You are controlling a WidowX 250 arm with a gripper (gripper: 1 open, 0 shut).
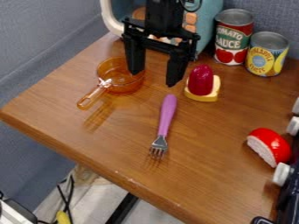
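Observation:
My black gripper hangs open over the back of the wooden table, its two fingers spread wide with nothing seen between them. Left of it sits an orange translucent cup with a handle. To the right are a red object on a yellow piece. A purple-handled fork lies in front of the gripper, tines toward the near edge.
A tomato sauce can and a yellow can stand back right. A teal container is behind the gripper. A red-and-white item lies right, beside dark equipment. The front left is clear.

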